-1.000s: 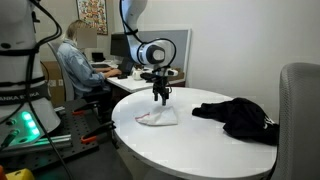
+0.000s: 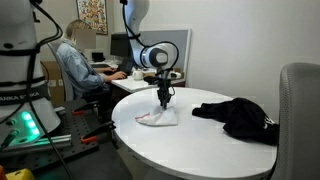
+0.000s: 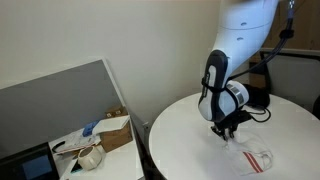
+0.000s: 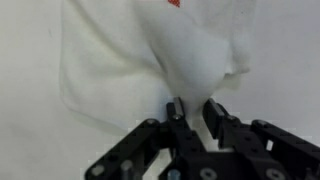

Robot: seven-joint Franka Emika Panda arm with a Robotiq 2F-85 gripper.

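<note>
A white cloth (image 2: pixel 157 117) lies rumpled on the round white table; red stripes show on the cloth (image 3: pixel 246 155) in exterior view 2. Pointing down, my gripper (image 2: pixel 164 102) is at the cloth's far side. In the wrist view, a raised fold of the cloth (image 4: pixel 185 50) runs toward the gripper, whose fingertips stand a little apart on either side of it. Blur and the dark fingers hide whether they press on the fold.
A black cloth (image 2: pixel 248 120) is heaped on the right of the table (image 2: pixel 205 148). A grey chair back (image 2: pixel 299 120) rises at the near right edge. Someone sits at a desk (image 2: pixel 75 65) in the background. The table's front middle is bare.
My gripper has come down onto the white cloth and shifted slightly right in exterior view 1. The cloth's far part now looks more bunched up around the fingers. The black cloth stays put.
</note>
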